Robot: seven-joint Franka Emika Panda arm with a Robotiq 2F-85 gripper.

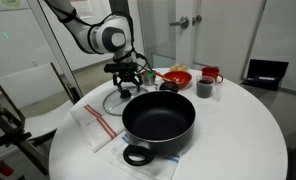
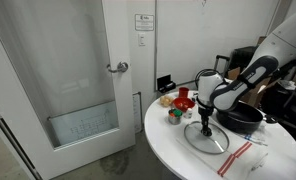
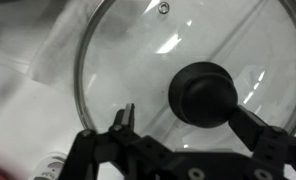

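A clear glass lid [image 3: 138, 75] with a round black knob [image 3: 203, 95] fills most of the wrist view. It lies flat on the white table, behind and to the left of a large black pan [image 1: 159, 118] in exterior view 1. My gripper is open above the lid, its two fingers on either side of the knob's near edge in the wrist view. Nothing is clamped between them. Whether the fingertips reach down to the knob's height cannot be told. In exterior view 2 the gripper [image 2: 206, 130] hangs over the lid [image 2: 206, 138].
A striped towel [image 1: 95, 126] lies left of the pan, and another cloth [image 1: 148, 163] is under its handle. Behind it stand a red bowl [image 1: 177, 77], a grey mug [image 1: 204, 88] and a red mug [image 1: 212, 73]. The table's right side [image 1: 243, 130] is clear.
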